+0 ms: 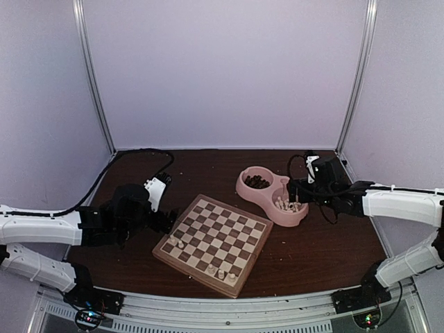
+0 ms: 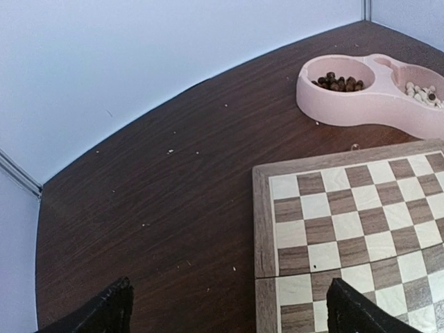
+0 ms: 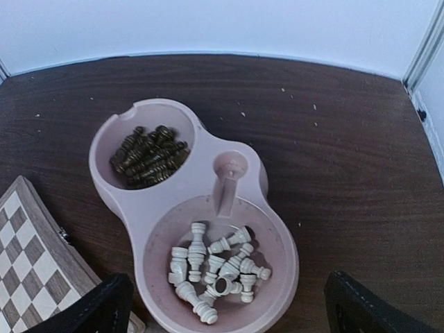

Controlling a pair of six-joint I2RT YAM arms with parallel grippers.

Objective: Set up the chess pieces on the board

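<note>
The wooden chessboard (image 1: 220, 239) lies at the table's centre. Along its near edge stand a few white pieces: two at the left corner (image 1: 176, 241) and three towards the right (image 1: 221, 274). A pink two-bowl dish (image 3: 208, 166) sits behind the board to the right; dark pieces (image 3: 149, 156) fill one bowl, several white pieces (image 3: 218, 267) lie jumbled in the other. Over the white-piece bowl hangs my right gripper, open and empty. My left gripper is open with nothing between its fingers, by the board's left side.
Bare dark table (image 2: 173, 201) stretches left of the board, and more clear table (image 3: 347, 187) lies right of the dish. Pale walls (image 1: 222, 76) close off the back and sides. A small metal clasp (image 3: 64, 235) sticks out from the board's side.
</note>
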